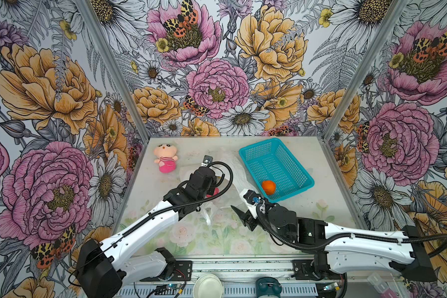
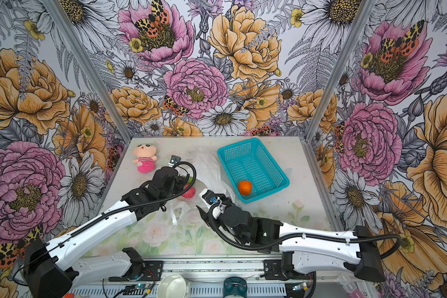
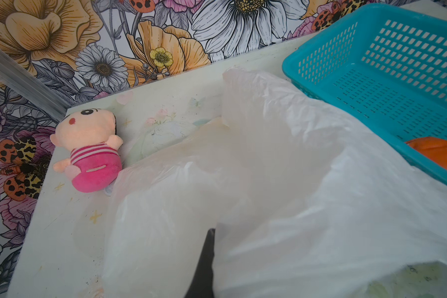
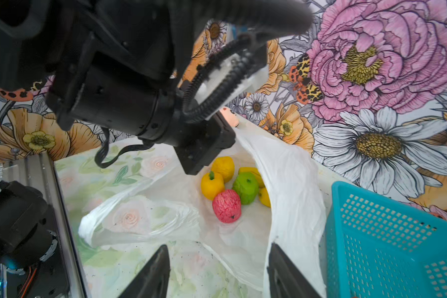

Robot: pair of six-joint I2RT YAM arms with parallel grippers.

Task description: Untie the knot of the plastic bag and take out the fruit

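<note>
A white plastic bag [image 4: 293,173] lies with its mouth facing the front, and inside it the right wrist view shows a red fruit [image 4: 227,205], a green fruit [image 4: 245,187] and several yellow ones [image 4: 212,185]. Bag film fills much of the left wrist view, where one dark finger [image 3: 203,268] presses against it. My left gripper is shut at the bag's upper edge, its tips largely hidden by film. My right gripper has its fingers apart before the bag's mouth, nothing between them but the view of the table and bag. An orange [image 1: 268,187] sits in the teal basket.
The teal basket [image 1: 303,182] stands right of the bag, close against it. A pink doll [image 1: 166,158] lies at the back left. The front of the table is clear, though my two arms come close together over the bag.
</note>
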